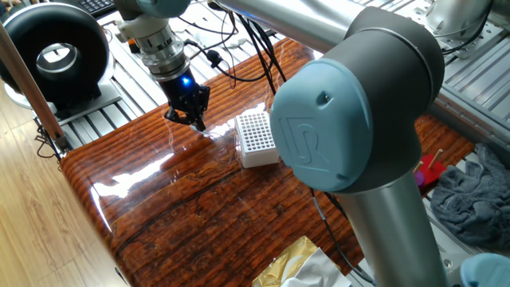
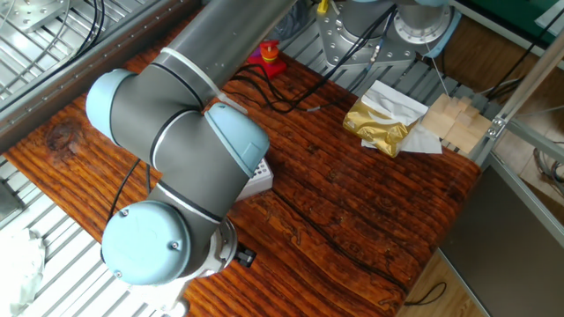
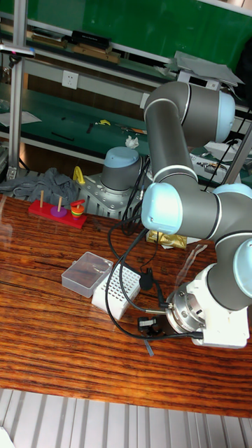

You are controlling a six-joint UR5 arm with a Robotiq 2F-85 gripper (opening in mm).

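My gripper [image 1: 198, 127] points down, low over the wooden table, beside the white rack [image 1: 256, 140] with its grid of round holes. A gap separates the fingertips from the rack. Close to the fingertips is a faint pale streak, which may be a thin clear object or only glare. In exterior view 3, a small blue-grey strip [image 3: 149, 348] shows just below the gripper; whether it is held or lying on the table is unclear. Exterior view 2 shows only a dark part of the gripper, and the arm covers some of the rack [image 2: 256, 182]. Whether the fingers are open or shut does not show clearly.
A clear, shallow plastic box [image 3: 87, 274] sits against the rack. Farther off are a red peg toy [image 3: 57, 213], a grey cloth [image 1: 476, 195] and a gold tissue pack [image 2: 377, 129]. Black cables loop around the arm and over the rack. The table's front left is bare.
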